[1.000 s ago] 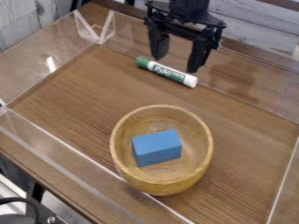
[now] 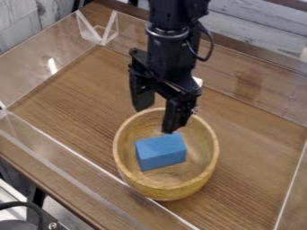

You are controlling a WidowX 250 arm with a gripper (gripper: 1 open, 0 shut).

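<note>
My black gripper [image 2: 161, 110] hangs over the upper rim of a round wooden bowl [image 2: 202, 175], its two fingers spread apart. In the bowl, just below the gripper, lies a blue block [image 2: 161, 151]. The arm body fills the upper middle of the view and hides most of what lies behind it.
A green-and-white marker [image 2: 196, 84] shows partly behind the arm at the right. The wooden table [image 2: 66, 108] is clear to the left and right of the bowl, with raised edges around it. A black cable lies at the bottom left.
The arm has moved down the view from the back of the table to over the bowl. The green-and-white marker is now mostly hidden behind it. The bowl and block have not moved.
</note>
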